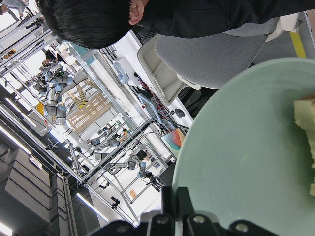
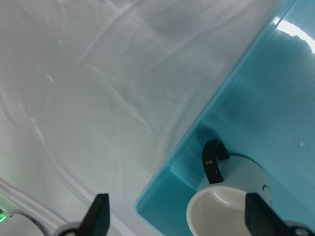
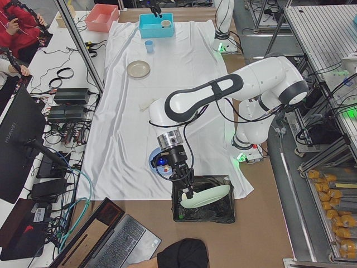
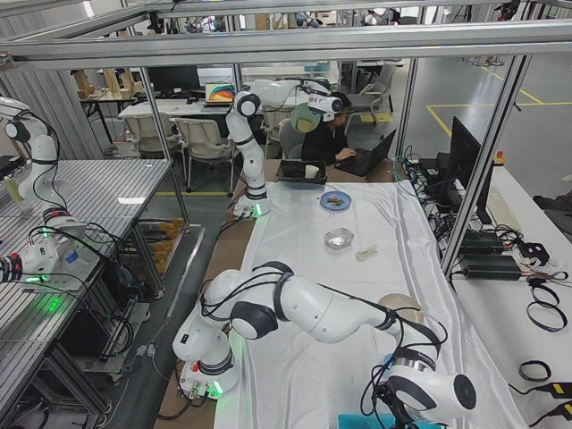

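Note:
My left gripper [image 3: 188,193] is shut on the rim of a pale green plate [image 3: 207,195], tilted over a black-lined bin [image 3: 223,215] in the camera left view. In the left wrist view a pale food piece [image 1: 304,119] is on that plate [image 1: 236,147]. My right gripper is open above a blue tray [image 2: 256,98] holding a white mug [image 2: 220,211] with a black handle, nothing held between its fingers.
A beige plate [image 3: 138,68] and blue cup [image 3: 149,46] lie on the white cloth [image 3: 128,111]. A blue plate [image 4: 335,200] and foil dish [image 4: 339,238] also sit there. A pink container [image 3: 103,17] stands at the far left corner.

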